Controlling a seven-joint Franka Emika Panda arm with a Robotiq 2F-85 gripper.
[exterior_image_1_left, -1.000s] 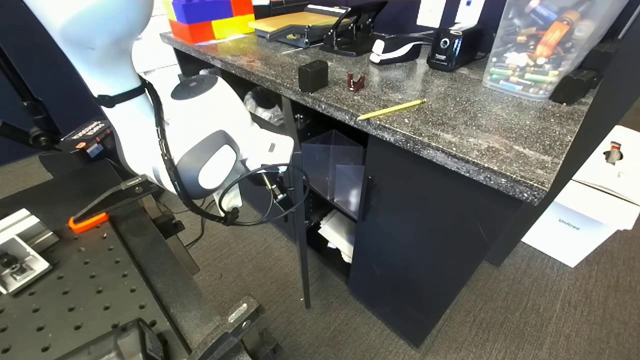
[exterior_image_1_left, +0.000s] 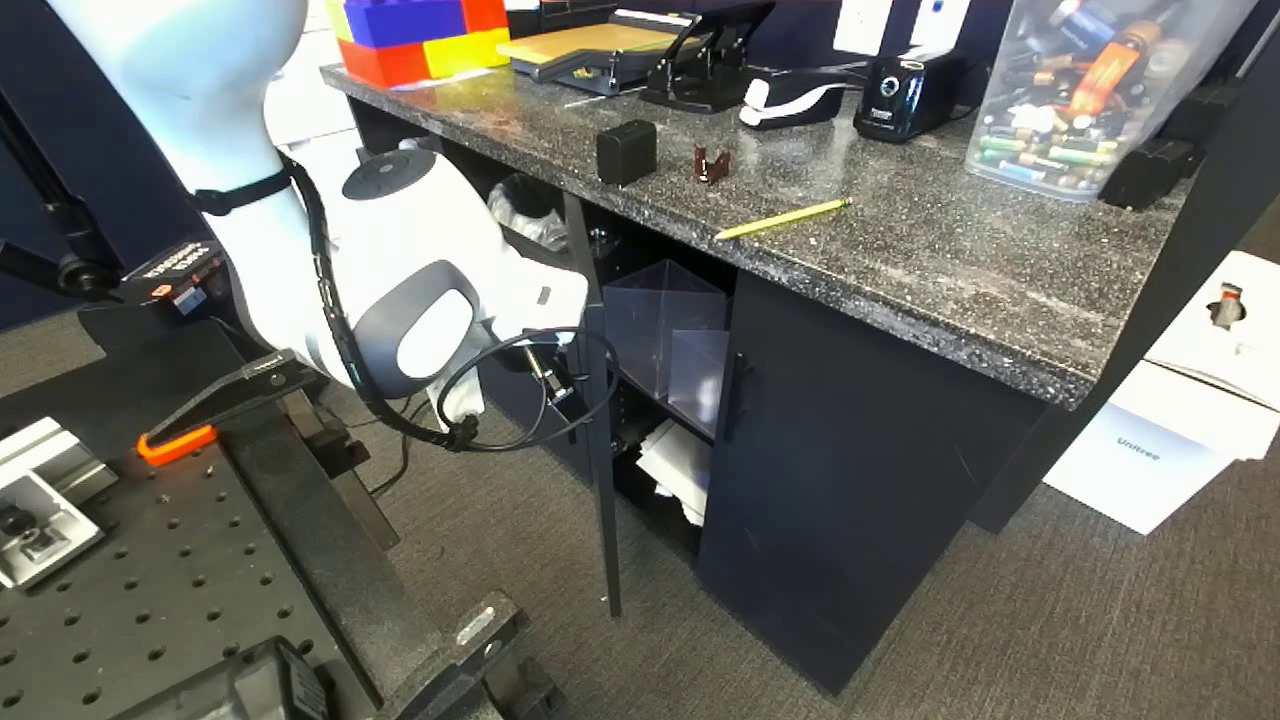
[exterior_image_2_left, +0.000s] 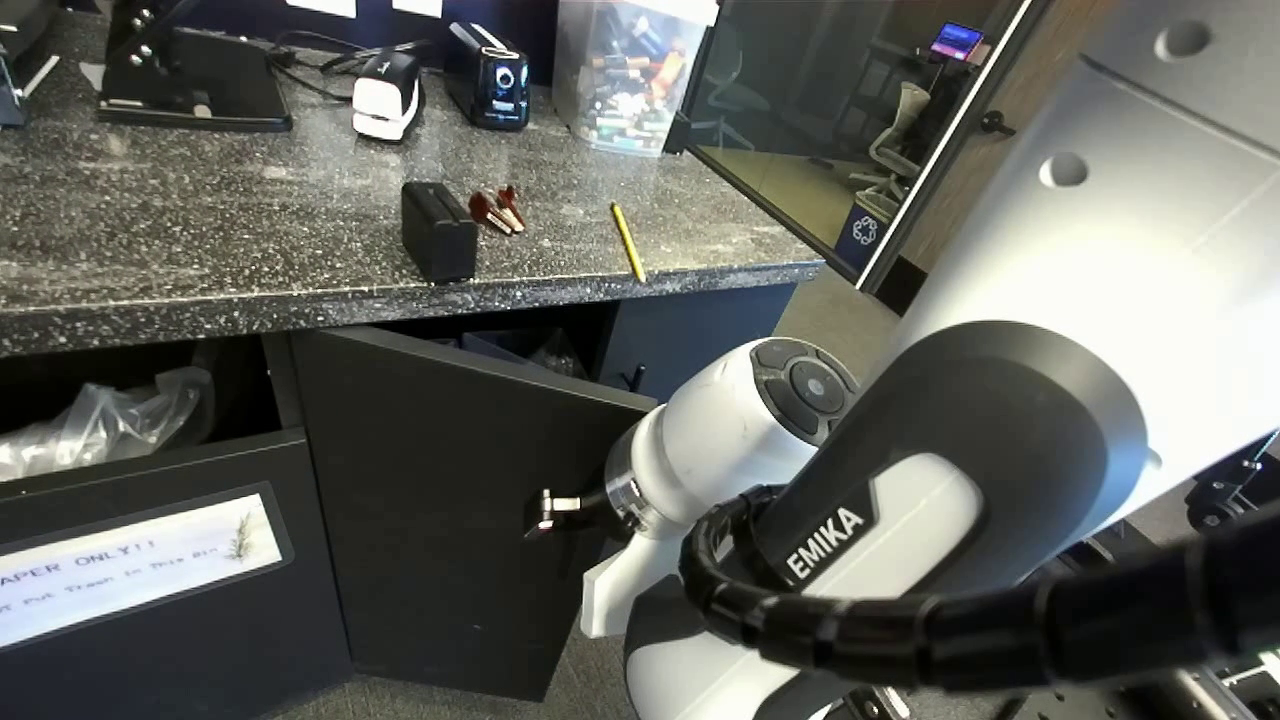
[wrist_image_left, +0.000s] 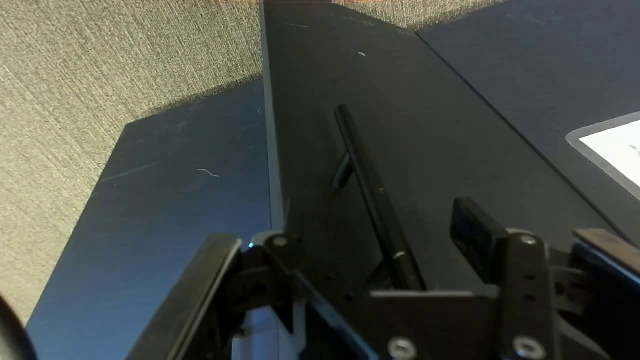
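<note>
A dark cabinet door (exterior_image_2_left: 456, 516) stands swung outward from the cabinet; in exterior view 1 this door (exterior_image_1_left: 600, 468) shows nearly edge-on. Its black bar handle (wrist_image_left: 375, 192) runs slantwise down the door face in the wrist view. My gripper is open, its fingers spread to either side of the handle's lower end as seen from the wrist. Whether either finger touches the bar cannot be told. In exterior view 1 the fingertips are hard to make out among the cables by the door.
Behind the door, the cabinet holds clear plastic bins (exterior_image_1_left: 662, 330) and white papers (exterior_image_1_left: 678, 466). Another cabinet door (exterior_image_1_left: 828, 480) is shut. Above, the speckled countertop (exterior_image_1_left: 936, 252) carries a black block (exterior_image_1_left: 626, 152), a yellow pencil (exterior_image_1_left: 783, 220) and a battery tub (exterior_image_1_left: 1062, 108).
</note>
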